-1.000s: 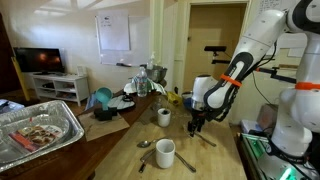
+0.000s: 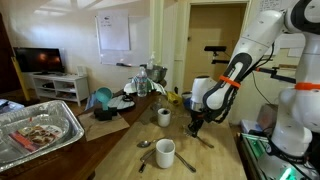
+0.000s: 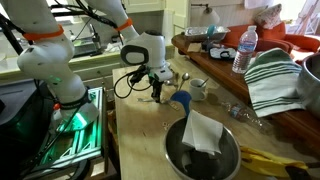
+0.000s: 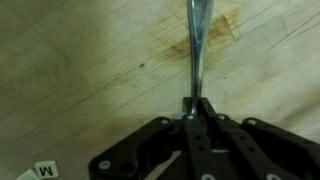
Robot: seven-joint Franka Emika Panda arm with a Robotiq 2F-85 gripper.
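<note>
In the wrist view, my gripper is shut on a slim shiny metal utensil. The utensil runs from the fingertips up past the top edge of the frame, so its far end is hidden there. Below it lies the pale wooden tabletop. Exterior view 1 has the gripper pointing down, low over the right part of the table; the held piece is too small there to make out clearly.
Two white mugs, a near mug and a farther mug, stand left of the gripper. Several utensils lie around them. A dark pot holds a white sheet. A foil tray sits far left. Small lettered tiles lie nearby.
The arm looks almost still in exterior view 1, with at most a slight shift, but the gripper has just closed on the utensil. The mugs and utensils on the table stay in place.
</note>
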